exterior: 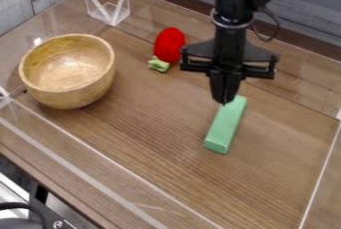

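Note:
My gripper (228, 74) is raised above the table, a little behind a flat light-green bar (225, 124) lying lengthwise on the wooden tabletop. The two black fingers point downward; I see nothing held between them, and the gripper is shut. A red rounded object (170, 45) lies behind and to the left of the gripper, with a small light-green piece (159, 65) just in front of it.
A large tan bowl (68, 69) sits at the left. A clear plastic V-shaped object (106, 7) stands at the back left. The front and right of the tabletop are clear.

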